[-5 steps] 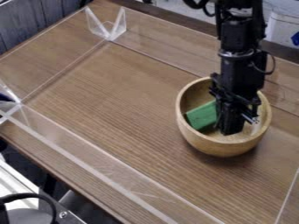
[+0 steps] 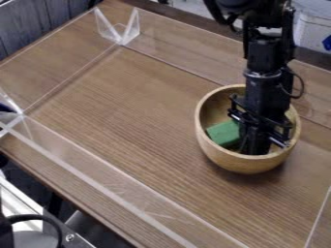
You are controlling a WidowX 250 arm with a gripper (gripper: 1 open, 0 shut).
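Observation:
A round wooden bowl sits on the right half of the wooden table, holding a green block at its left side. My black gripper reaches down from the top into the bowl, just right of the block. Its fingertips are dark and crowded inside the bowl; it looks shut, and I cannot see clearly whether anything is between the fingers.
The table top is clear to the left and front. Clear plastic brackets sit at its back and left edge. A pale machine part with a black cable is at the lower left corner.
The gripper has shifted slightly within the bowl over the last second, and the green block has settled a little flatter.

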